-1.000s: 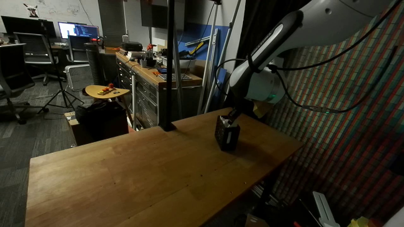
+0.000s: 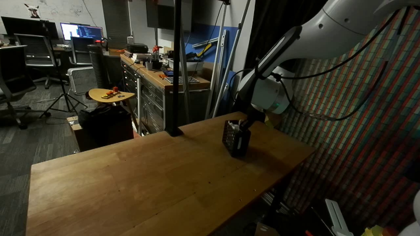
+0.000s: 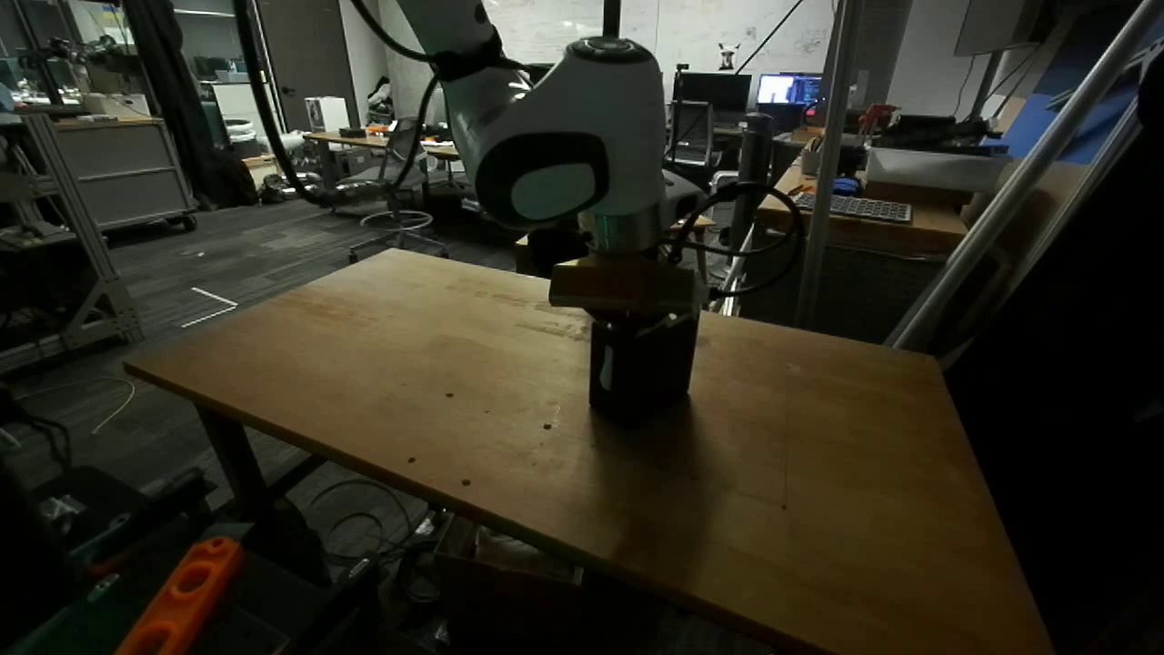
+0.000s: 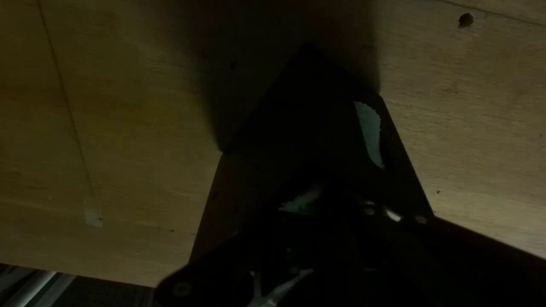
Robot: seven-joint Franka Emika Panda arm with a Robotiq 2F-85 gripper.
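Observation:
A black basket (image 2: 236,143) with lattice sides stands upright towards the right end of the wooden table. Pale items (image 2: 235,125) show at its open top, too small to name. My gripper (image 2: 244,126) points down at the basket's top edge, shut on the basket there; its fingertips are lost in the dark. From the other side, in exterior view 2, the basket (image 3: 644,369) is a dark block under the wrist. Deep shadow fills the wrist view, where the basket's dark wall carries a pale patch (image 4: 371,134).
Bare tabletop (image 3: 360,338) stretches away from the basket. A black post (image 2: 176,78) rises at the table's back edge. Beside the arm hangs a patterned curtain (image 2: 354,137). Metal poles (image 3: 1026,175) lean just beyond the table.
The wrist has shifted a little and tilted, with the gripper slightly lower over the basket's near-right edge. The basket is turned slightly but stands in nearly the same place.

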